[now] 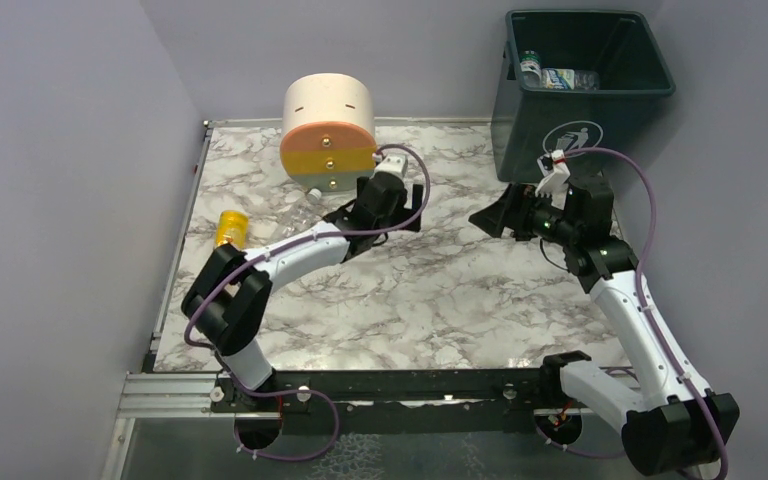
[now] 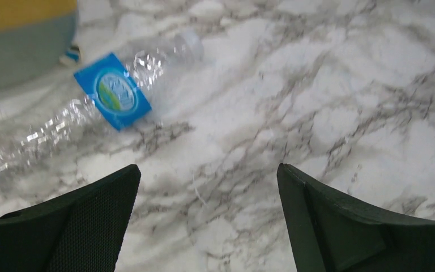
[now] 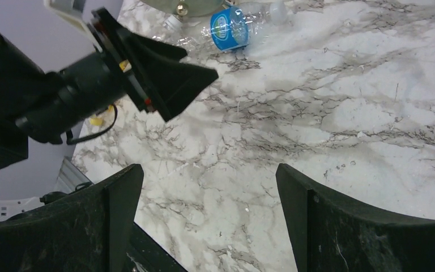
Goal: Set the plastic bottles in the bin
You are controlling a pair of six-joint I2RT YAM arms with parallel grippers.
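My left gripper (image 1: 390, 210) hangs open over the table left of centre. In the left wrist view a clear bottle (image 2: 113, 90) with a blue label lies up and left of its empty fingers. Another clear bottle (image 1: 295, 215) shows behind the left arm, and a yellow bottle (image 1: 231, 228) lies at the left, partly hidden by that arm. My right gripper (image 1: 502, 218) stands open and empty in front of the bin (image 1: 580, 135), which holds several bottles at the back right.
A rounded white, orange and yellow drawer box (image 1: 325, 110) stands at the back, beside the bottles. The marble table (image 1: 420, 310) is clear in the middle and front, with walls on both sides.
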